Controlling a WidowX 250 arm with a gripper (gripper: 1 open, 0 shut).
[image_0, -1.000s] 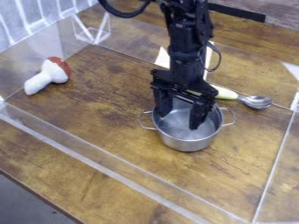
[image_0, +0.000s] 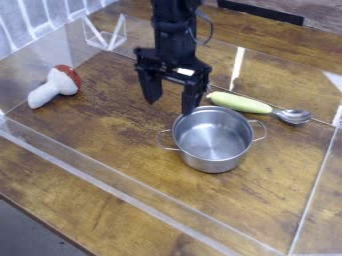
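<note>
The black robot arm (image_0: 181, 45) reaches down from the top middle, its gripper (image_0: 171, 90) open above the table, left of and behind a steel pot (image_0: 211, 150) with two wire handles. A pale yellow-green object (image_0: 238, 103) lies behind the pot, next to a metal spoon-like piece (image_0: 291, 114) at its right end. A white object with a reddish top (image_0: 54, 86) lies on its side at the left.
The wooden table (image_0: 107, 180) is bare across the front and middle left. Clear panels border the work area at the left, front and right. White rails stand at the top left.
The arm and gripper have moved up and left, away from over the pot, leaving its inside in view. The pot and the other objects appear in the same places.
</note>
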